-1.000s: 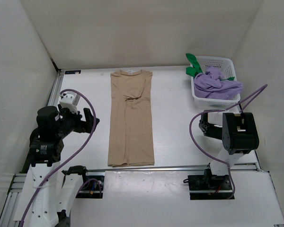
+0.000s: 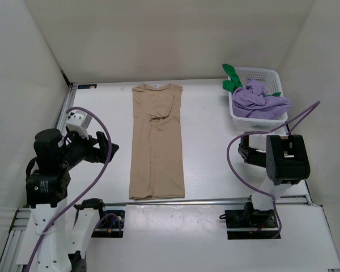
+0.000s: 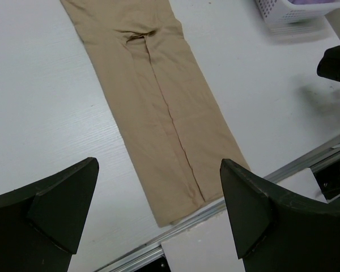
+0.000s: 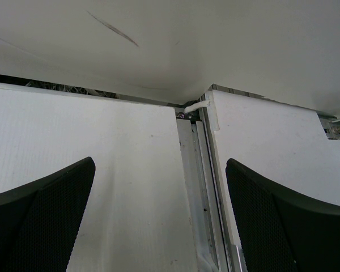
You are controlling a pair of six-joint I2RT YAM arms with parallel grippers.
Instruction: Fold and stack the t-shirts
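A tan t-shirt (image 2: pixel 139 147) lies flat on the white table, its sides folded inward into a long narrow strip with the collar at the back. A seam runs down its middle, and the cloth is bunched a little below the collar. My left gripper (image 2: pixel 109 147) hovers left of the shirt, apart from it. In the left wrist view its fingers (image 3: pixel 62 207) are spread wide, nothing between them, and the shirt (image 3: pixel 158 130) shows beyond. The right gripper is open and empty over the table's right side.
At the back right stands a white basket (image 2: pixel 255 122) holding purple cloth (image 2: pixel 260 103) and green cloth (image 2: pixel 232 78). Table space between shirt and basket is bare. A metal rail (image 2: pixel 215 201) runs along the front edge; walls enclose the sides and back.
The left arm's body has shifted slightly left, while its fingertips stay near the same place. The shirt, the basket and the right arm have not moved.
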